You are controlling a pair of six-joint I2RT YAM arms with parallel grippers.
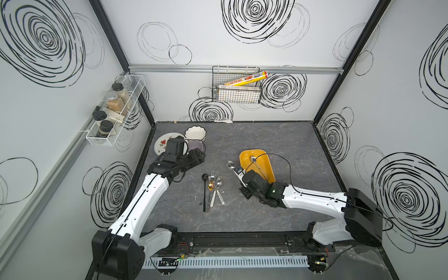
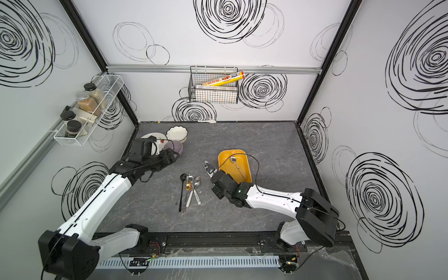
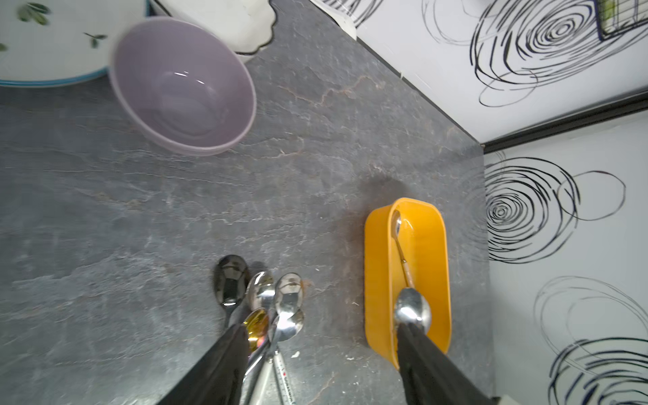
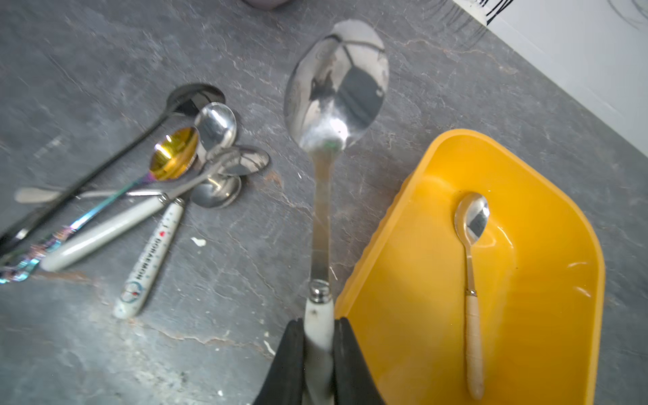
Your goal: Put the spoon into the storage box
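A steel spoon with a white handle (image 4: 319,330) is held in my right gripper, which is shut on the handle; its bowl points forward. This spoon hangs just left of the yellow storage box (image 4: 418,202), not over its inside. One spoon (image 4: 471,297) with a pale handle lies in the box. On the table left of the box lies a pile of spoons, among them a black one (image 1: 204,191), a gold one (image 4: 174,154) and white-handled ones (image 4: 108,233). My left gripper stands open, above the table near the pile, with nothing between its fingers.
At the back left stand a purple bowl (image 3: 185,87), a white scalloped bowl (image 1: 195,133) and a patterned plate (image 3: 60,44), partly under the left arm in the top views. Bare table (image 1: 280,140) lies behind and right of the box.
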